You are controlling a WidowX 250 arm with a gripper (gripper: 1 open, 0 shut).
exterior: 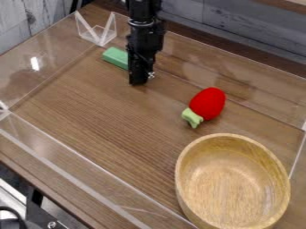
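My black gripper (140, 72) hangs down at the upper middle of the table, right beside a green block (116, 56), whose right part is hidden behind it. The fingers look closed, and nothing shows clearly between them. A red oval object (208, 103) with a pale green end (192, 117) lies to the right of centre. A wooden bowl (232, 182) stands empty at the lower right.
The wooden table (89, 125) has wide free room at the centre and left. A clear plastic object (96, 29) stands at the back left. Walls border the back, and dark cables show at the lower left edge.
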